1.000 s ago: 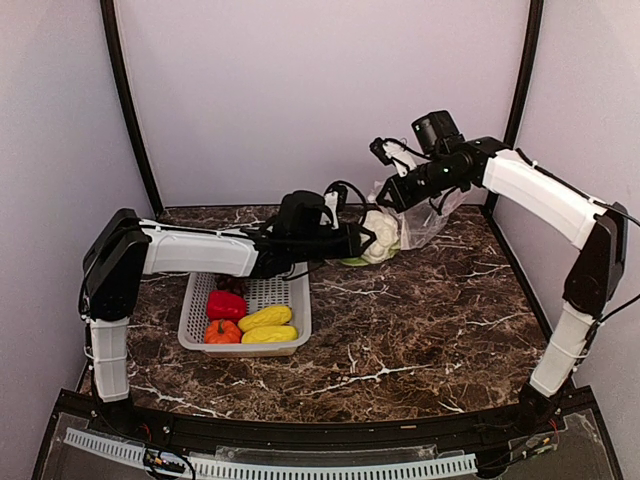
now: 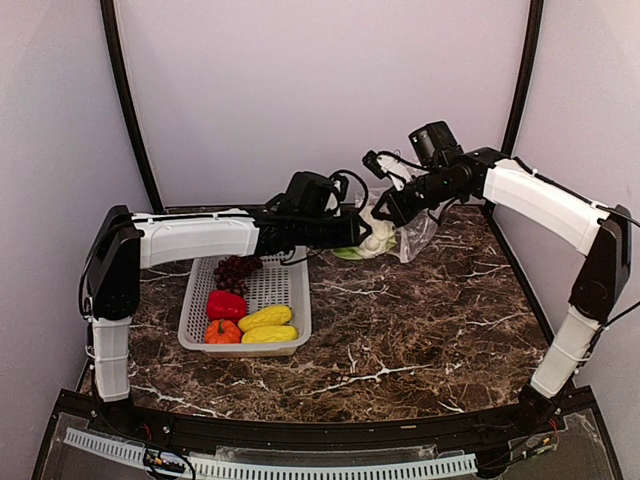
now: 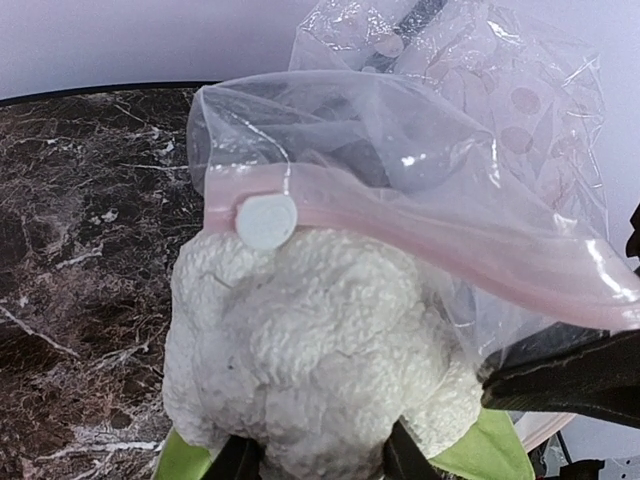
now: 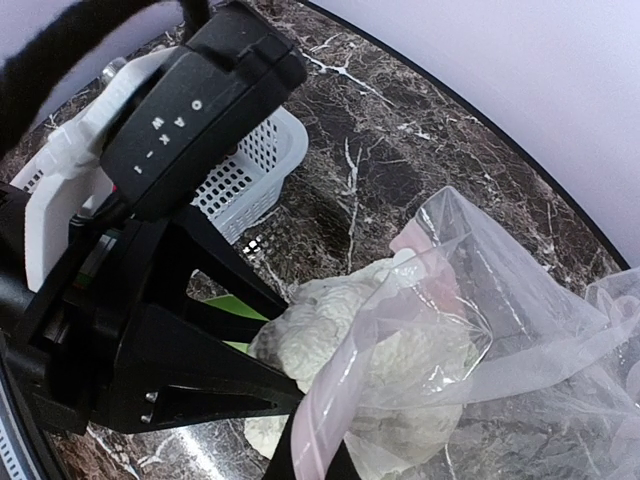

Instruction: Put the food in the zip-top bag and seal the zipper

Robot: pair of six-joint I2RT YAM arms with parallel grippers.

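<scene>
A white cauliflower with green leaves is held between the fingers of my left gripper. The clear zip top bag has a pink zipper band and a round white slider, and its mouth lies over the far part of the cauliflower. In the right wrist view, part of the cauliflower shows through the bag's film. My right gripper is shut on the pink edge of the bag. From above, both the left gripper and the right gripper meet at the cauliflower, close together.
A white basket stands at left with a red pepper, an orange pumpkin, two yellow items and dark grapes. The marble table's front right is clear. The back wall is close behind the bag.
My right gripper has come down and left, bringing the bag's edge over the cauliflower. The left gripper and cauliflower have shifted slightly toward the back.
</scene>
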